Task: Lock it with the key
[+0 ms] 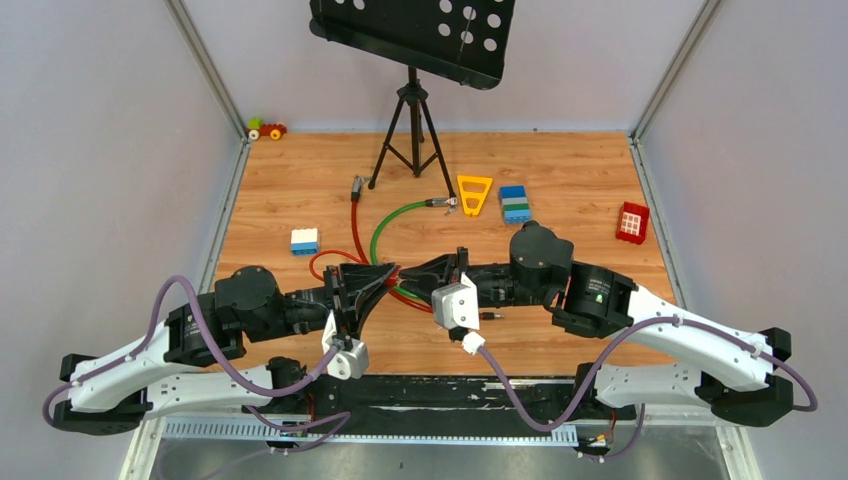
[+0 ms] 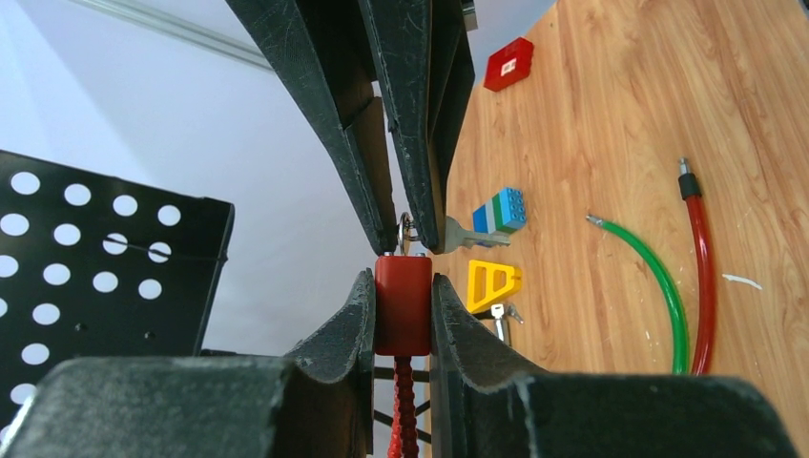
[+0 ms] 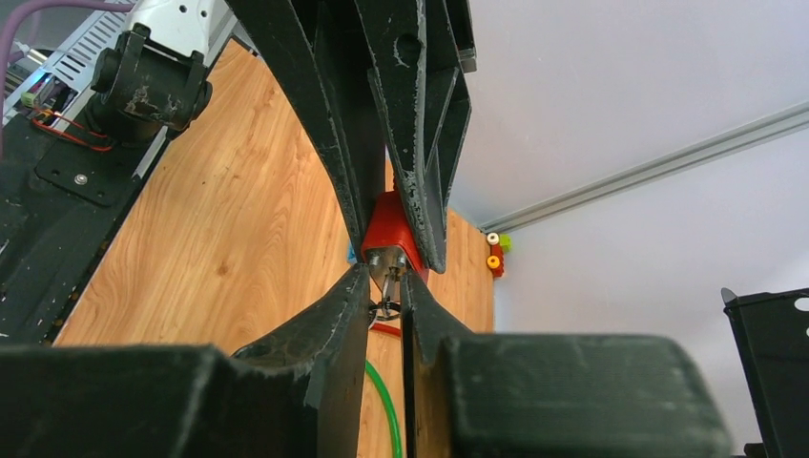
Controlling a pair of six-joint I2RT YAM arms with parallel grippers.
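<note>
The lock's red end block (image 2: 403,305) sits between the fingertips of my left gripper (image 1: 388,277), which is shut on it; its red cable (image 2: 403,410) hangs below. From the lock's metal face (image 3: 385,258) a key (image 3: 387,311) sticks out on a ring. A second key (image 2: 482,239) dangles beside it in the left wrist view. My right gripper is partly open around the key, one finger on each side. Firm contact with the key does not show. How deep the key sits cannot be told.
A green cable (image 1: 383,232) and a second red cable (image 1: 356,235) lie beyond the grippers. Blocks (image 1: 514,204), a yellow triangle (image 1: 474,195) and a black stand (image 1: 415,130) are farther back. The table's right side is mostly clear.
</note>
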